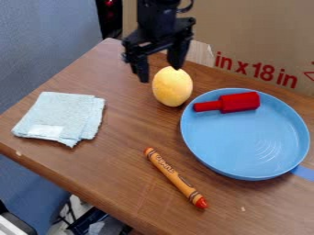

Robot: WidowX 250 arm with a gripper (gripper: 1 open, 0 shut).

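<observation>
My black gripper [157,61] hangs at the top centre, open, its fingers above and to the left of a yellow round object [172,87] standing on the wooden table. A blue plate [245,147] at the right holds a red rolling-pin-like object [230,103]. An orange crayon [172,175] lies at the front centre, and a folded light-blue cloth [59,116] lies at the left.
A cardboard box [258,37] with red print stands behind the table. The table's left edge drops toward a grey-blue wall. Bare wood shows between cloth, crayon and plate.
</observation>
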